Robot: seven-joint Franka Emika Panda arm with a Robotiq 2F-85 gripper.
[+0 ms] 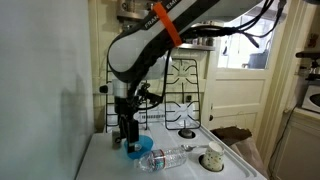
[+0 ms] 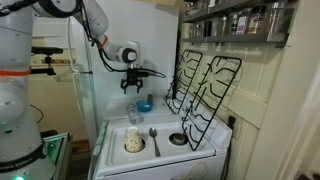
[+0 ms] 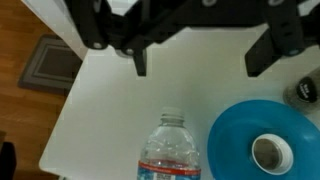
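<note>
My gripper stands open in the wrist view, and bare white surface shows between its fingers. Below the gap lies a clear plastic bottle [image 3: 170, 152] with a red and blue label. The blue bowl [image 3: 226, 142] sits to the bottle's right, with a small white round object [image 3: 272, 153] inside it. In exterior view 1 the bottle [image 1: 162, 159] lies on its side in front of the bowl [image 1: 143, 147], which the gripper partly covers. Exterior view 2 shows the gripper [image 2: 132, 84] raised above the counter, apart from the bottle [image 2: 134, 114].
A pale mug [image 1: 212, 157] with dark marks stands right of the bottle. A spoon [image 2: 155, 140] lies near it. Black wire racks [image 2: 212, 92] stand upright along the back. A dark-lidded jar [image 3: 303, 92] is close beside the bowl. The counter's left part is clear.
</note>
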